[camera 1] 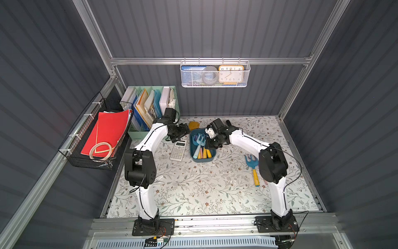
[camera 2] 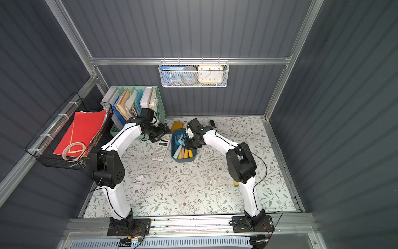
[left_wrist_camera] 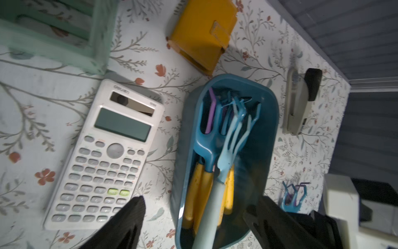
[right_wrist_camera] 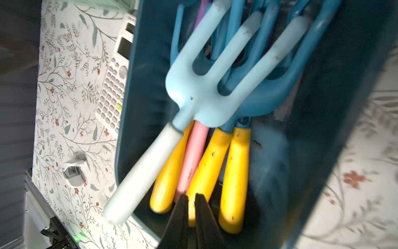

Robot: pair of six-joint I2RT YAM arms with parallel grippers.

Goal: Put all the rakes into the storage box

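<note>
A rake with blue tines and a yellow handle lies on the table at the right, beside my right arm. The dark blue storage box stands near the table's middle, holding several hand tools; a light blue fork with a pale handle lies on top. My right gripper is over the box, its fingers a narrow gap apart and a yellow handle showing behind them; I see nothing gripped. My left gripper is open and empty, beyond the calculator and left of the box.
A white calculator lies just left of the box. Behind the box are a yellow item and a stapler. The green file holder stands at the back left. The table's front middle is free.
</note>
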